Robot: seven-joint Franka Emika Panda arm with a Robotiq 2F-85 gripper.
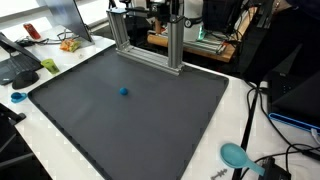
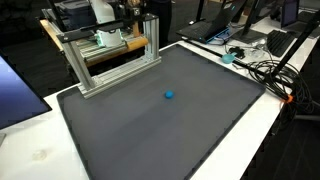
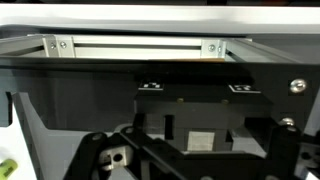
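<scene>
A small blue object (image 1: 123, 91) lies alone on the dark mat (image 1: 100, 125); exterior view 2 shows the same blue piece (image 2: 169, 95) near the mat's middle. At the back stands a metal profile frame (image 1: 150, 57), which is at the left in exterior view 2. Seen from the wrist, my gripper is open over a dark bar and metal rails (image 3: 140, 17), away from the blue object. A pale square (image 3: 201, 140) shows below, between the fingers; whether anything touches them is not clear.
A green item (image 1: 49, 65) and a blue one (image 1: 18, 97) sit at the left edge. Front right holds a teal round item (image 1: 235, 155) near cables. A laptop (image 2: 212, 28) stands behind the mat in exterior view 2. Most of the mat is clear.
</scene>
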